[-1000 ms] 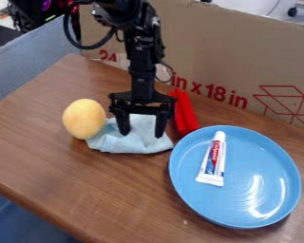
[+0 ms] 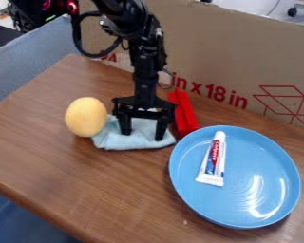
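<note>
My black gripper (image 2: 142,123) is lowered onto a light blue cloth (image 2: 110,140) on the wooden table, its fingertips down in the fabric; whether they are closed on it is unclear. A yellow rounded object (image 2: 86,116) sits just left of the cloth. Behind and right of the gripper lies a red object (image 2: 185,112). To the right, a blue plate (image 2: 256,190) holds a white toothpaste tube (image 2: 213,158).
A cardboard panel (image 2: 256,66) stands along the back of the table (image 2: 66,171). The left and front parts of the table are clear. A grey padded surface lies beyond the left edge.
My gripper and arm have shifted very slightly, and the cloth beneath has moved a little. The yellow object has also shifted slightly to the right; the other objects are unchanged.
</note>
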